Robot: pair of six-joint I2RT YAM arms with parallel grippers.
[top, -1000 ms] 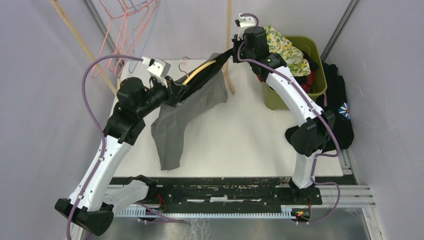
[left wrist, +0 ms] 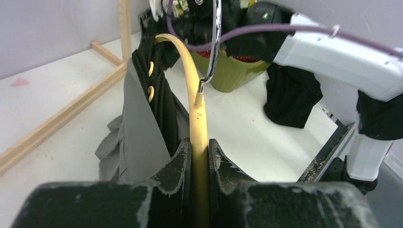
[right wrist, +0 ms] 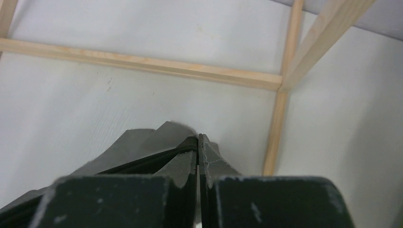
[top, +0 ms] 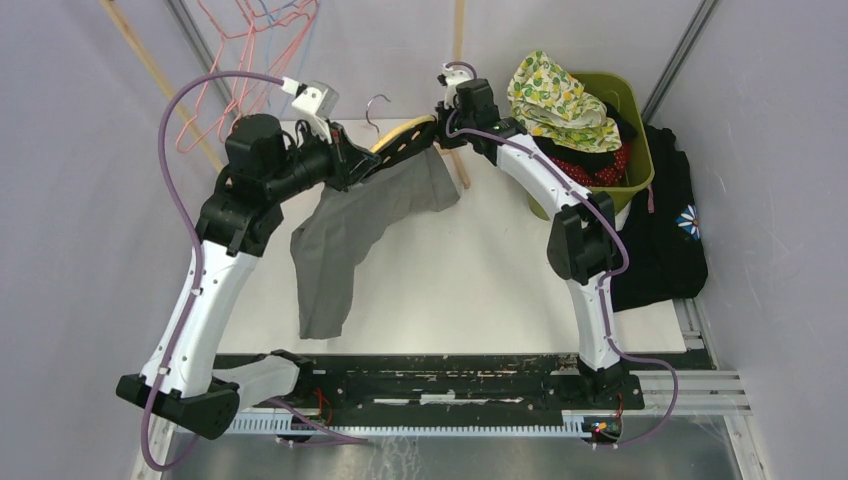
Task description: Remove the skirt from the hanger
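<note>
A grey skirt [top: 340, 230] with a black waistband hangs off a yellow wooden hanger [left wrist: 196, 114] with a metal hook [left wrist: 214, 52]. My left gripper [top: 350, 160] is shut on the hanger. In the left wrist view the skirt hangs along the hanger's left side, its black band reaching the far tip. My right gripper [top: 445, 125] is at that far end, shut on a dark band of the skirt, which shows at its fingertips in the right wrist view.
A green bin [top: 635, 160] of clothes stands at the back right, beside folded black clothing [top: 660, 260]. Pink and blue hangers [top: 245, 60] hang at the back left on a wooden rack [top: 150, 65]. The front middle table [top: 470, 290] is bare.
My right gripper has moved left and toward the front, closer to the hanger's tip. My left gripper has shifted slightly up in the top view with the hanger.
</note>
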